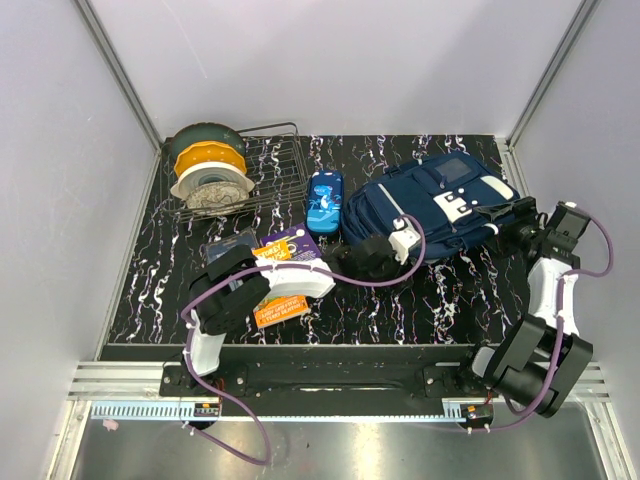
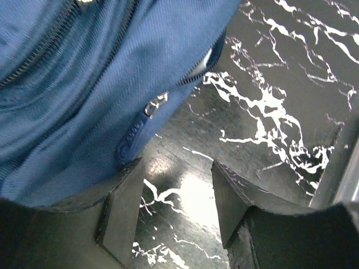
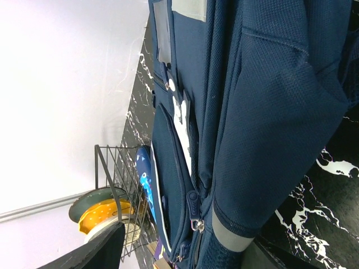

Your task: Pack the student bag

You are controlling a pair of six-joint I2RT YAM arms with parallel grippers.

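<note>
The navy backpack (image 1: 420,195) lies on the black marbled table at the right, its zippers and pale patches showing. My left gripper is open over bare table beside the bag's lower left edge; a zip pull (image 2: 133,131) hangs near its left finger. My right gripper (image 1: 512,217) is at the bag's right end; in the right wrist view its open fingers straddle the bag's side (image 3: 230,213), partly hidden by the fabric. A blue pencil case (image 1: 324,203) lies left of the bag, and books (image 1: 282,310) lie partly under my left arm.
A wire dish rack (image 1: 270,165) with stacked plates and bowls (image 1: 208,155) stands at the back left. Bare table (image 1: 420,310) shows in front of the bag. Walls enclose the table at the back and sides.
</note>
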